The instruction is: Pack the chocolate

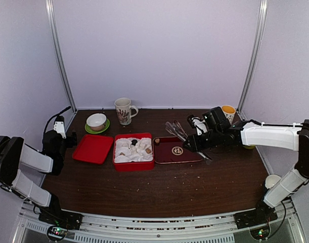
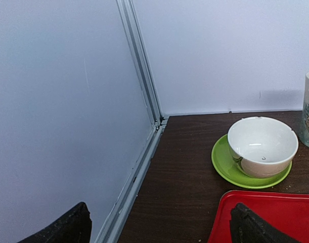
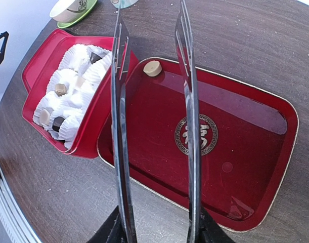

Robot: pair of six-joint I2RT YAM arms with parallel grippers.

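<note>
A red box (image 1: 133,166) lined with white paper cups holds several light and dark chocolates, its red lid (image 1: 92,149) to its left. A tan chocolate (image 3: 152,68) lies in the upper-left corner of the dark red tray (image 3: 235,162). My right gripper (image 1: 172,128), holding long metal tongs, hangs above the tray; the tongs' arms stand apart in the right wrist view, and whether anything is between their tips, cut off at the top, cannot be told. My left gripper is open and empty at the left, facing the lid and bowl.
A white bowl (image 1: 96,120) on a green plate, a tall mug (image 1: 123,111) and an orange-lined cup (image 1: 228,111) stand at the back; a yellow-green item is partly hidden behind the right arm. The table's front is clear.
</note>
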